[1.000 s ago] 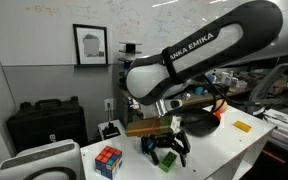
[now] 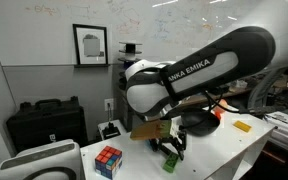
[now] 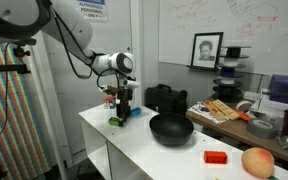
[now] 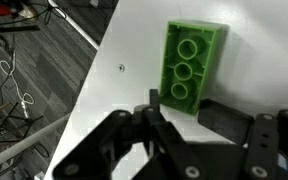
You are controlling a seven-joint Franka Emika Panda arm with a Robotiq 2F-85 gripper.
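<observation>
A green toy block (image 4: pixel 191 66) lies on the white table, its hollow underside with round tubes facing up in the wrist view. My gripper is at the block's near end, with one finger on either side and the fingers part open. In that view the right finger (image 4: pixel 227 122) is close to the block's corner; whether it touches cannot be told. Exterior view 1 shows the block (image 2: pixel 171 163) under the gripper (image 2: pixel 168 151). From the other side, the block (image 3: pixel 115 121) is partly covered by the fingers.
A Rubik's cube (image 2: pixel 108 161) and a silver toaster-like appliance (image 2: pixel 42 166) are left of the block. A black pan (image 3: pixel 171 129), a red-orange block (image 3: pixel 215 157) and a peach-coloured round object (image 3: pixel 258 162) lie farther along. The table edge runs close to the block.
My gripper has come down and slightly right to the green block, and its fingers stand closer together. The block appears to have stayed in about the same place.
</observation>
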